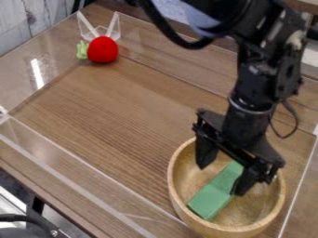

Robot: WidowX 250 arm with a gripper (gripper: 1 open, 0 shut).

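My gripper (228, 147) is open over a round wooden bowl (189, 170) at the lower right, its dark fingers reaching down into the bowl's back part. A flat green object (214, 200) lies in the bowl, below and between the fingers, partly hidden by the right one. I cannot tell whether the fingers touch it.
A red round object (103, 51) with green and clear pieces beside it sits at the back left, near the table's edge. The wooden table (99, 130) is otherwise clear across its left and middle.
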